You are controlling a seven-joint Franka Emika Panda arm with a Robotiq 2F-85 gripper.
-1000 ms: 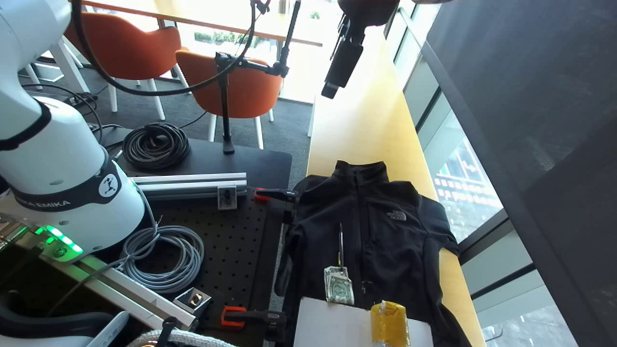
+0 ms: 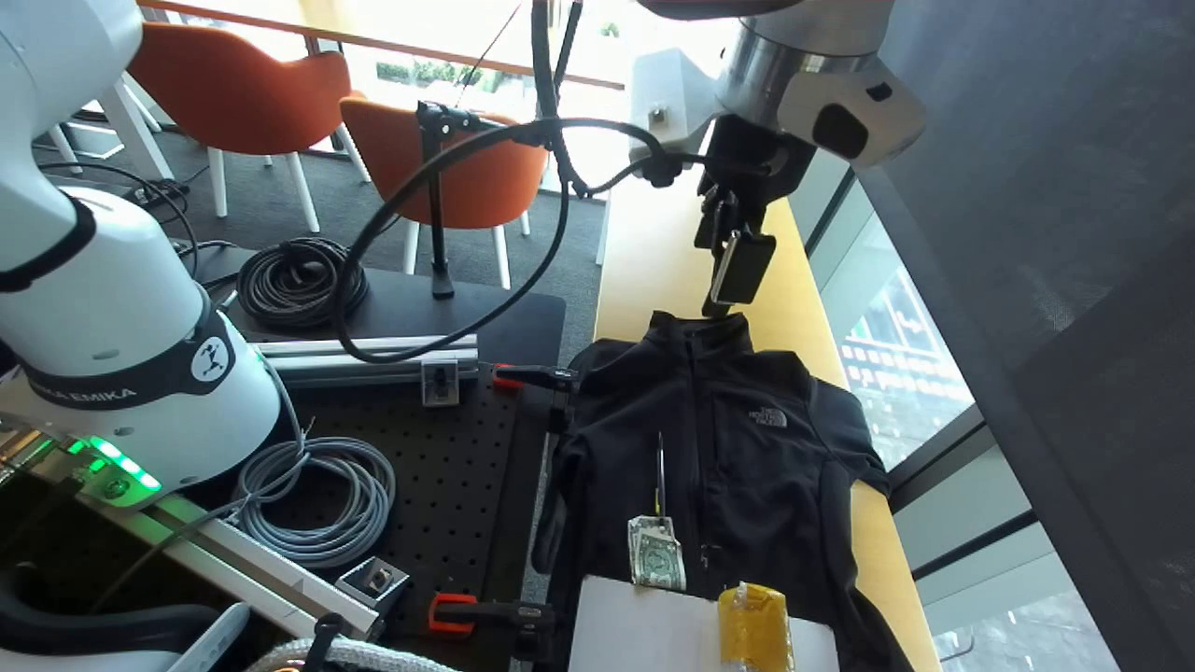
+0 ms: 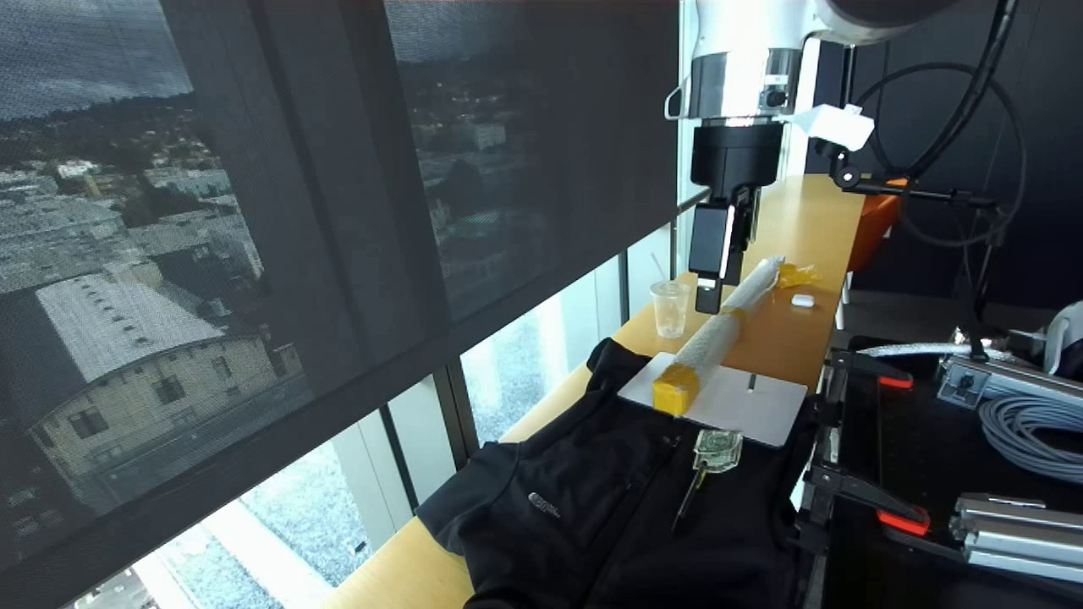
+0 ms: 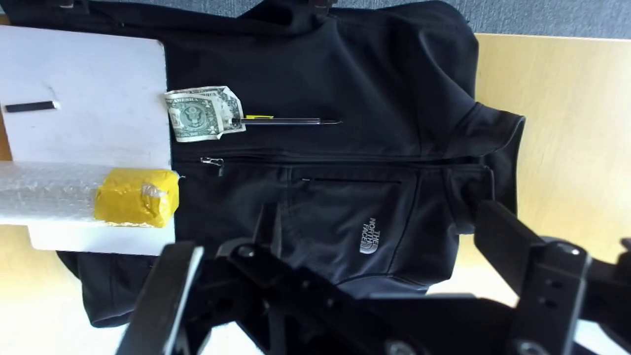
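A black jacket lies flat and unzipped on the wooden table, its collar at the right of the wrist view. On its front rest a folded dollar bill and a dark pen with a yellow clip; one end of the pen meets the bill's edge. My gripper hangs high over the jacket, fingers wide apart, and touches nothing. In the second exterior view the gripper points straight down, one finger largely hiding the other.
A white board overlaps the jacket's hem, with a bubble-wrapped roll taped yellow at its end across it. Beyond stand a clear cup and a small white case. Clamps line the black bench's edge; windows flank the other side.
In the first exterior view, my gripper has come down and to the right, nearer the jacket's collar, and its tilt is now closer to vertical. Jacket, bill, pen and roll have stayed put.
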